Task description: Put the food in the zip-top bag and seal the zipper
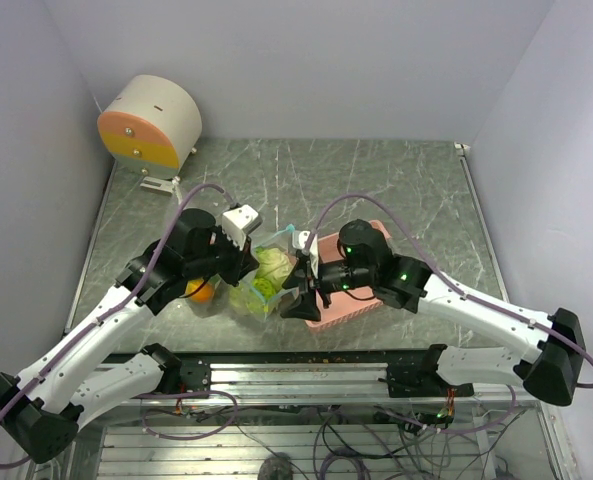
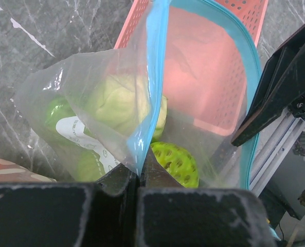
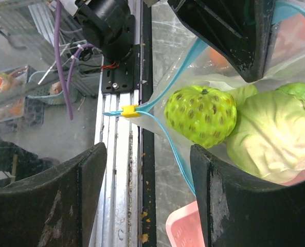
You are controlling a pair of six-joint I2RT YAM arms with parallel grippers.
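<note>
The clear zip top bag [image 2: 59, 90] has a blue zipper rim, its mouth spread wide. In it lie a pale cabbage [image 3: 273, 135], a round yellow-green piece [image 3: 201, 115] with brown spots and a green item, and the bag itself has a white label [image 2: 72, 128]. My left gripper is shut on one side of the blue rim. My right gripper has its fingers apart beside the opposite side of the mouth; the blue rim passes behind one finger [image 3: 209, 177], and nothing shows gripped. A yellow slider [image 3: 129, 111] sits at the zipper's end.
The pink basket [image 1: 344, 312] stands right of the bag, partly under my right arm. Left of the bag is something orange [image 1: 200, 290] in clear plastic. A cream drum-shaped box [image 1: 152, 120] stands back left. The back counter is clear.
</note>
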